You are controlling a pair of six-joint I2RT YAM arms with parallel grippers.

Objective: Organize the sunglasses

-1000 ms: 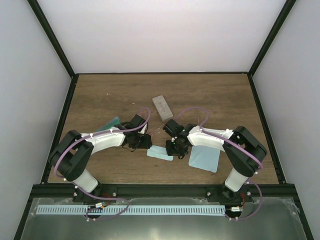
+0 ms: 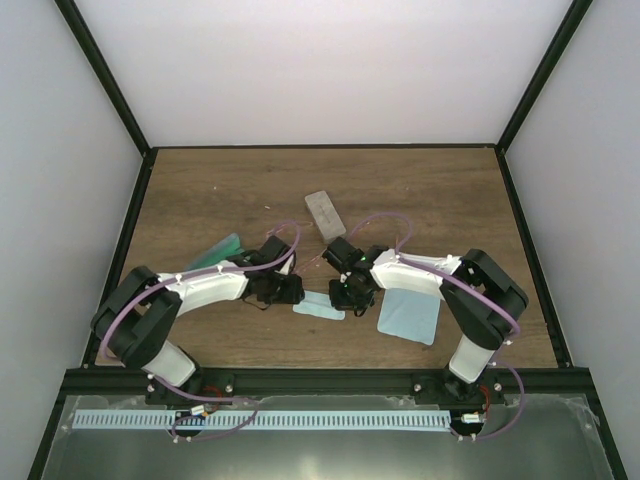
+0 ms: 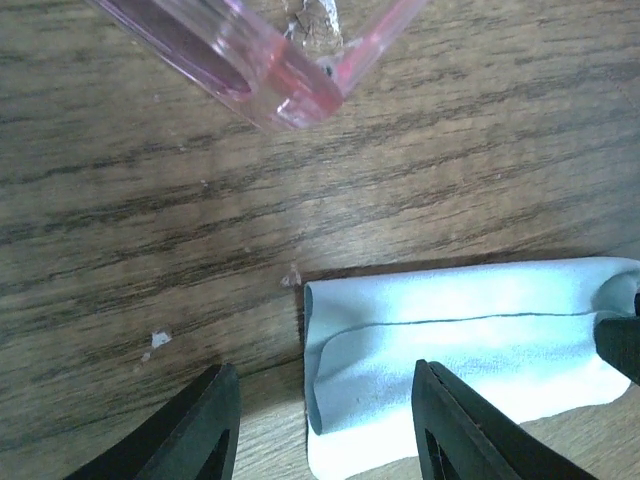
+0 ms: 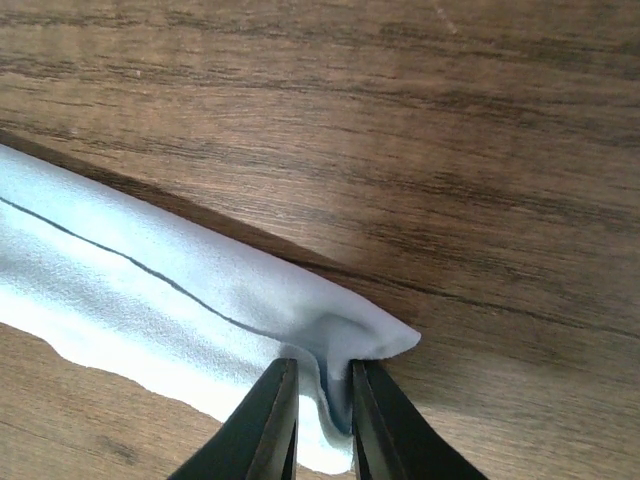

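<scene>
A folded light-blue cloth (image 2: 317,309) lies between my grippers, its long edge visible in both wrist views. My left gripper stands open at its left end, fingers either side of the folded edge. My right gripper is at the other end, fingers part open around the creased corner of the cloth (image 4: 170,300); whether they press on it I cannot tell. Pink transparent glasses (image 3: 280,90) lie just behind the cloth in the left wrist view.
A grey oblong case (image 2: 325,215) lies at the back middle. A square blue cloth (image 2: 408,318) is at the right, a teal item (image 2: 215,252) at the left. The back of the table is mostly clear.
Both arms have shifted very slightly in the top view, the right one a little to the left. The cloth looks almost unchanged.
</scene>
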